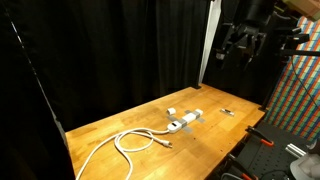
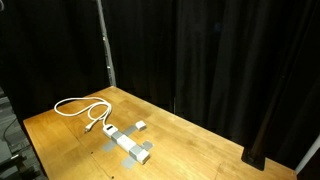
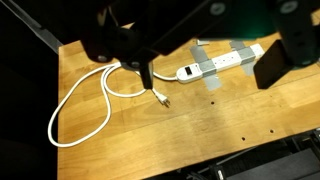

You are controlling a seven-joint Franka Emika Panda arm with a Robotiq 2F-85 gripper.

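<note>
A white power strip [image 1: 185, 122] lies on the wooden table, held down by strips of grey tape [image 3: 211, 82]. Its white cord [image 3: 70, 92] curls in loops across the tabletop, and the plug [image 3: 161, 98] at the free end rests loose on the wood near the strip. Behind the strip sits a small white block [image 2: 139, 126], apart from it. High above the table, toward the right in exterior view 1, hangs my gripper. Its dark fingers stand wide apart in the wrist view, open and holding nothing; the strip shows far below between them.
Some small flat items [image 1: 227, 111] lie near the table's right side in exterior view 1. Black curtains [image 2: 230, 70] enclose the back. Bare wood [image 2: 205, 155] extends to the right of the strip in exterior view 2.
</note>
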